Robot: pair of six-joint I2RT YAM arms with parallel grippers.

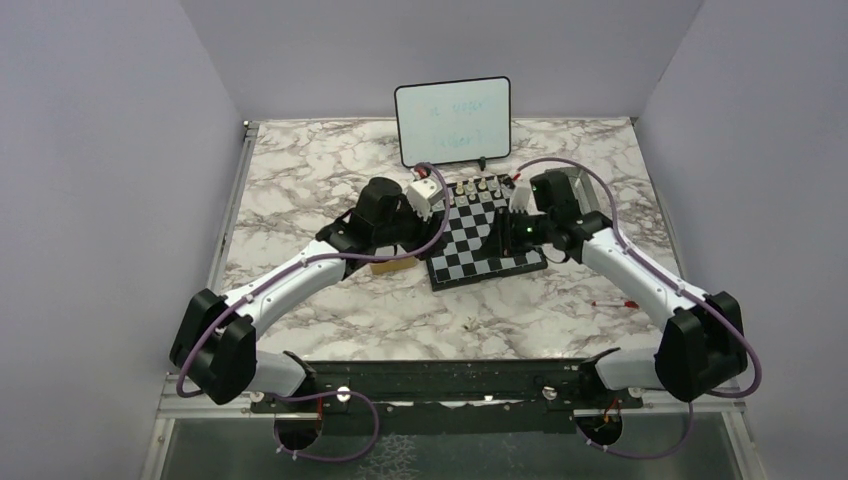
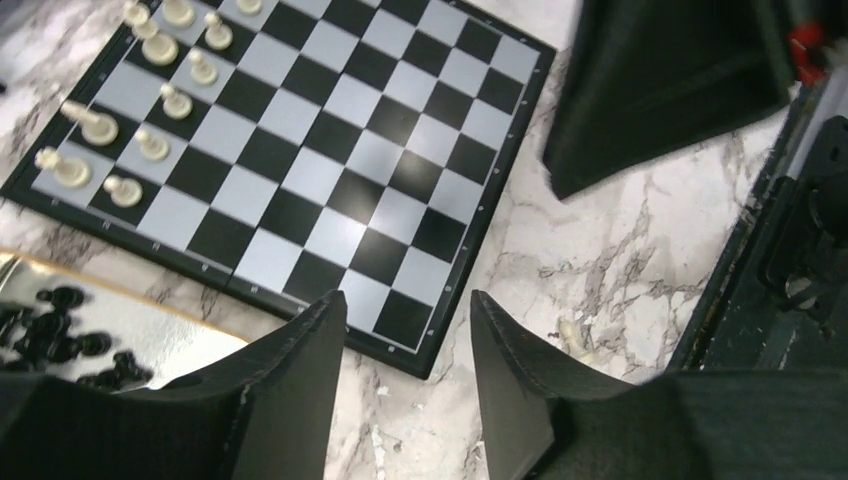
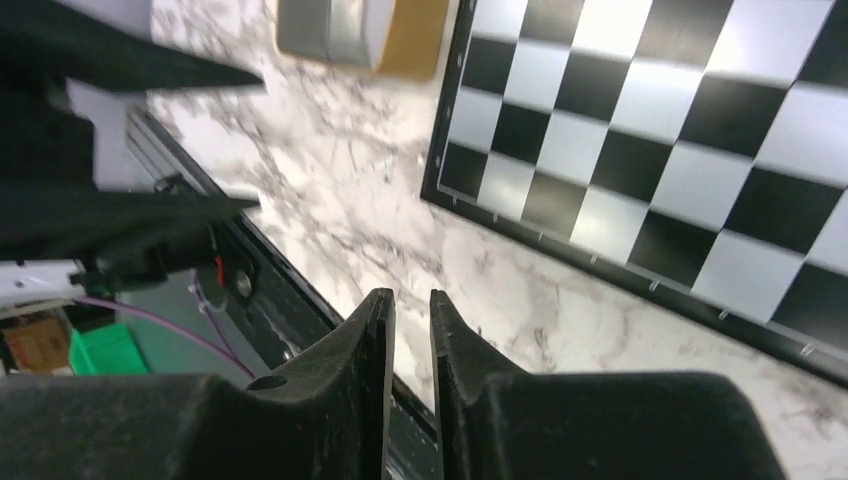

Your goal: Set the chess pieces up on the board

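Observation:
The chessboard point(image 1: 480, 255) lies mid-table. White pieces point(image 2: 176, 104) stand upright along its far-left end in the left wrist view; dark pieces point(image 2: 60, 325) lie jumbled in a pale container beside it. My left gripper hangs over the board's left side, part open with nothing between its fingers. My right gripper is over the board's right side, its fingertips slightly apart and empty. The other arm's dark body fills the upper right of the left wrist view.
A whiteboard point(image 1: 452, 120) stands at the back. A container point(image 1: 585, 188) sits right of the board, partly hidden by the right arm. A red marker point(image 1: 625, 304) lies at right. The front marble table point(image 1: 330, 330) is mostly clear.

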